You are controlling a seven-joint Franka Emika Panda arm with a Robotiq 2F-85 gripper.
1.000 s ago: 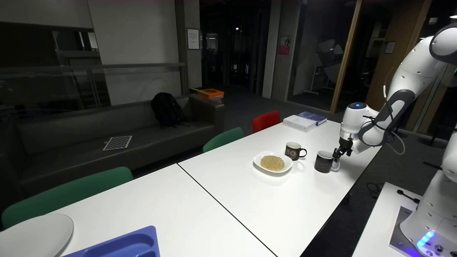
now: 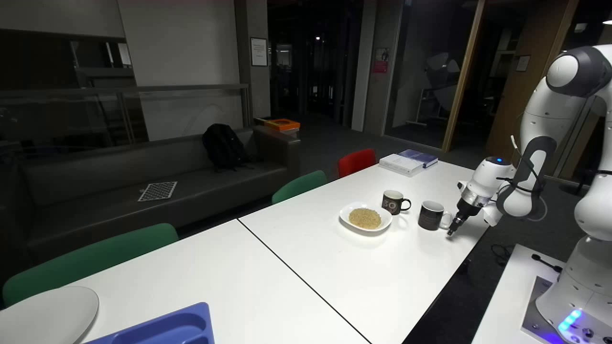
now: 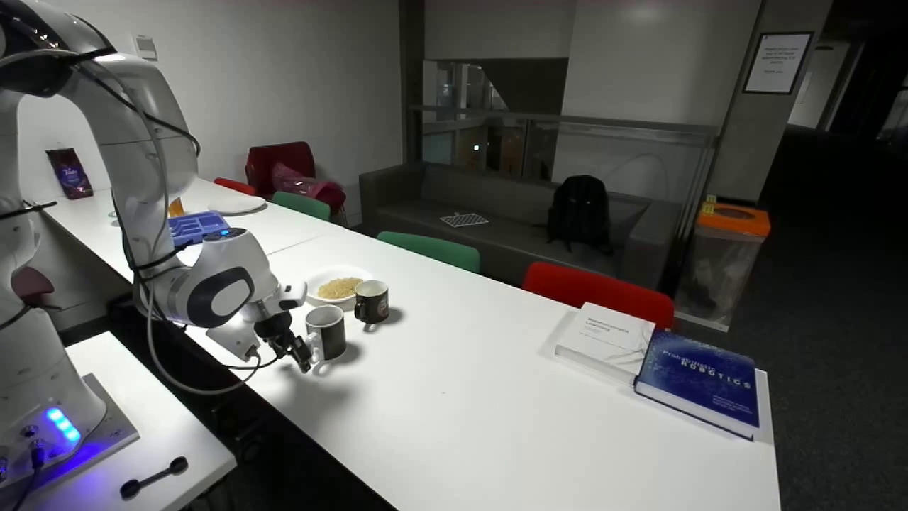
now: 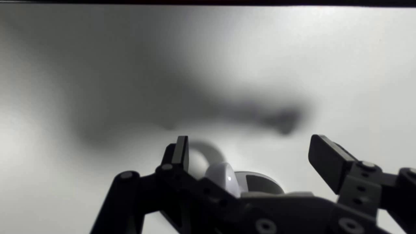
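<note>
A dark mug with a white handle, the nearer mug [image 2: 430, 218], stands upright on the white table. My gripper [image 2: 450, 232] is tilted low at its handle side, close to the tabletop. In the other exterior view the fingertips of my gripper [image 3: 303, 363] are beside the handle of that same mug [image 3: 332, 331]. From the wrist, my gripper stands open, its fingers wide apart. A pale rounded piece, apparently the mug's handle [image 4: 223, 176], shows low between them, partly covered by the gripper body; whether anything touches cannot be told.
Farther from the table's near edge stand a second dark mug [image 2: 393, 203] and a white plate [image 2: 346, 217] holding grain. Books [image 3: 698, 375] lie at the table's far end, and a blue tray [image 2: 192, 312] at the other. Open tabletop surrounds the gripper on the handle side.
My gripper has moved lower and toward the table's near edge, tilting from nearly upright to slanted. The nearer mug has shifted slightly, and its handle is turned a little differently.
</note>
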